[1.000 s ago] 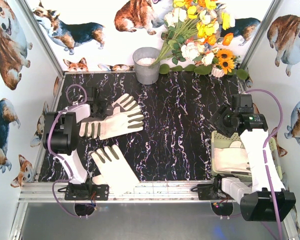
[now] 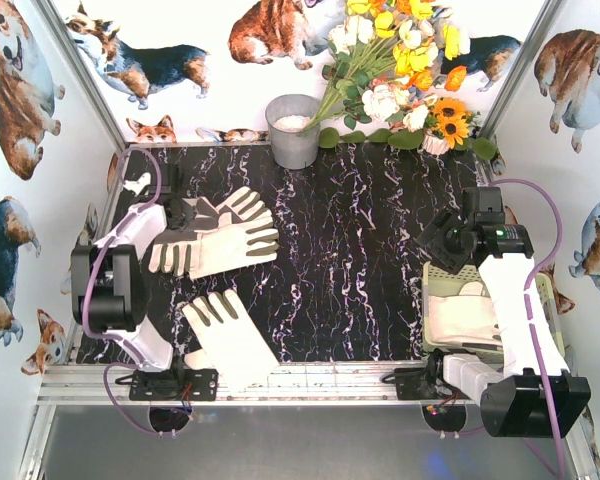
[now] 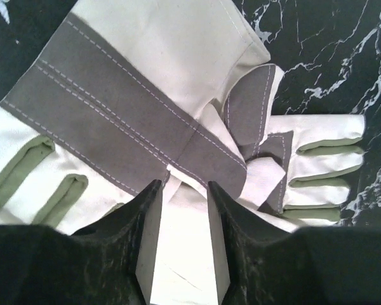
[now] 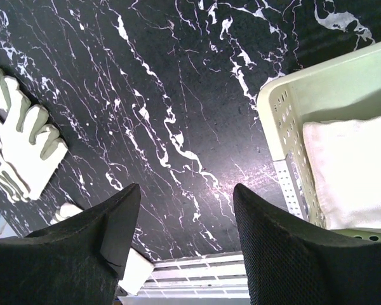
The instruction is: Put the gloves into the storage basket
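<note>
A pile of white and grey gloves with olive finger stripes (image 2: 230, 245) lies on the left of the dark marble table; in the left wrist view its grey cuff (image 3: 114, 108) is close below my left gripper, whose fingers are part open over the pile, nothing clearly between them. Another glove (image 2: 230, 340) lies at the front left. The pale green storage basket (image 4: 276, 114) at the front right holds white fabric (image 4: 346, 171). My right gripper is open above the table by the basket's left side, nothing between its fingers.
A grey bucket (image 2: 295, 145) and flowers (image 2: 410, 60) stand along the back edge. The middle of the table (image 2: 350, 260) is clear. Printed walls close in both sides and the back.
My left arm has shifted left and slightly toward the front in the top view, and the glove pile has moved slightly left with it. The right arm is almost unchanged.
</note>
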